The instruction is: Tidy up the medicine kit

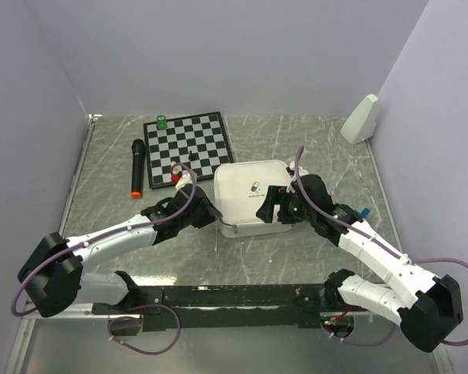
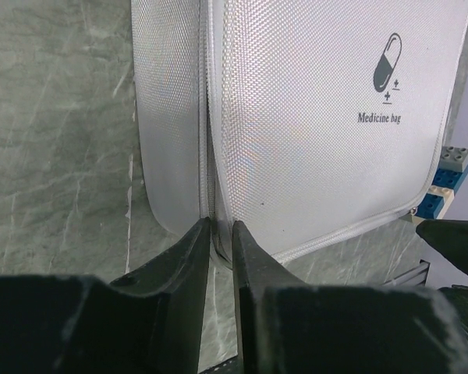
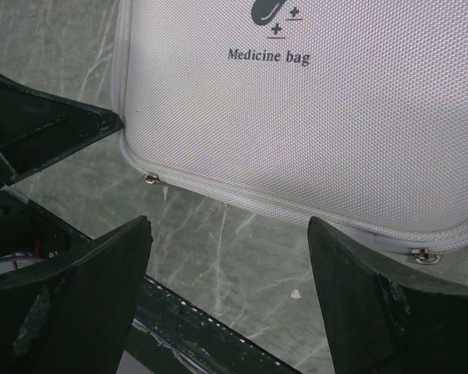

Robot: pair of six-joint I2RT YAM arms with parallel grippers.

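The white medicine bag lies on the grey table, its pill logo and "Medicine bag" print facing up. My left gripper is at the bag's zippered edge, fingertips close together at the seam; whether the fabric is between them is unclear. My right gripper is open over the bag's near edge, above the zipper side, with a zipper pull showing beside its right finger.
A checkerboard with small items lies at the back left, beside a black microphone. A white object stands at the back right. Blocks sit beyond the bag. The table's front is clear.
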